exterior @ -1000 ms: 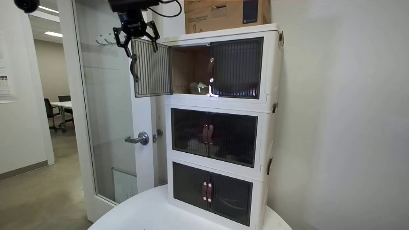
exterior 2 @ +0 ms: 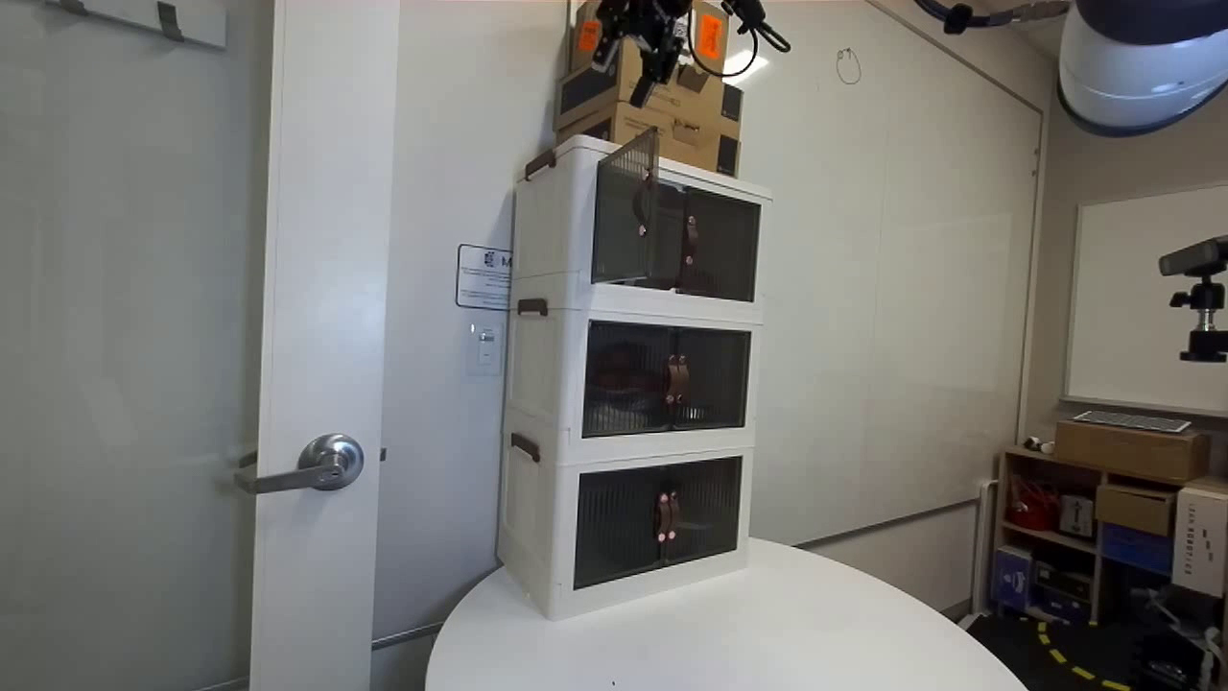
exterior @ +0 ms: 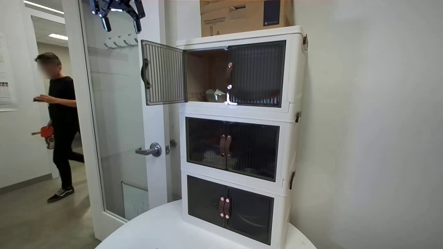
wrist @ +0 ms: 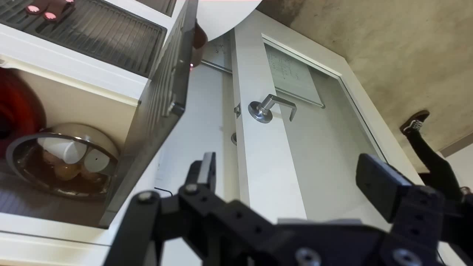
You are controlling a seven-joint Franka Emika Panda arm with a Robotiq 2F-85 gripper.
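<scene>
The white cabinet (exterior: 234, 111) has three stacked tiers. Its top-left door (exterior: 164, 74) stands swung outward, and the top-right door (exterior: 256, 74) is closed. Inside the open compartment sits a glass bowl (wrist: 66, 177) with pale, rounded things in it, beside a red item (wrist: 17, 106) cut off by the wrist view's edge. My gripper (exterior: 122, 28) hangs above and left of the open door, clear of it. Its fingers are spread wide, and only background shows between them. In the second exterior view the gripper (exterior 2: 627, 81) is near the top edge, above the door.
Cardboard boxes (exterior 2: 650, 115) sit on the cabinet. It stands on a round white table (exterior 2: 737, 633), whose front is bare. A glazed room door (exterior: 155, 182) is at the left, with a person (exterior: 64, 108) walking beyond it.
My gripper has risen and moved left, away from in front of the open cabinet door. A person has come into view at the left. The cabinet doors look unchanged.
</scene>
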